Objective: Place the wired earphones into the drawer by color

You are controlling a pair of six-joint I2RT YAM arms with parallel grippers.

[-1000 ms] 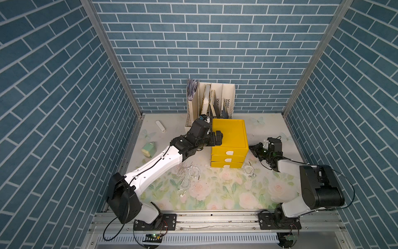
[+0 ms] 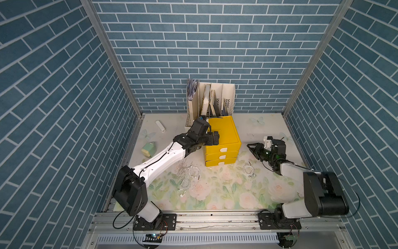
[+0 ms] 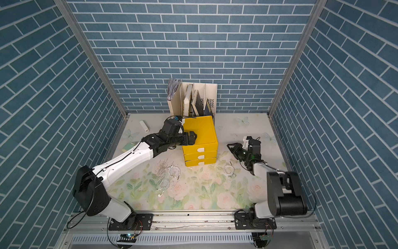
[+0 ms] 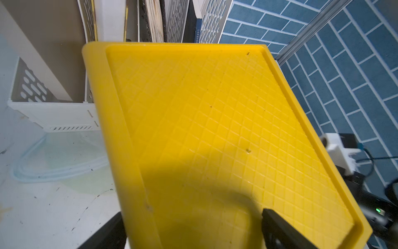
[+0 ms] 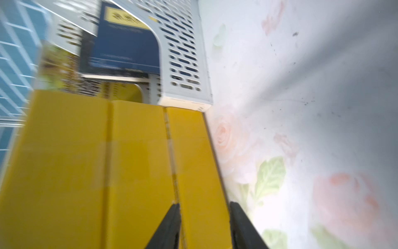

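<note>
A yellow cabinet (image 2: 225, 129) with three stacked drawers, all shut, stands mid-table with white tabs on its fronts. Coiled white earphones (image 2: 194, 171) lie on the flowered mat left of it, with a second coil (image 2: 185, 184) nearer the front. Another white coil (image 2: 248, 169) rests near the cabinet's front right corner. My left gripper (image 2: 214, 138) is open at the cabinet's top left edge, which lies between its fingers in the left wrist view. Right of the cabinet, apart from it, my right gripper has its fingers spread, nothing between them.
A white file rack (image 2: 228, 93) stands behind the cabinet. At left lie a white block (image 2: 160, 125) and a pale green-and-cream object (image 2: 148, 149). The mat's front middle is free.
The cabinet has shifted left and turned slightly. My right gripper was at its right side, and is now clear of it. The left gripper shifted slightly left; the earphones stayed put.
</note>
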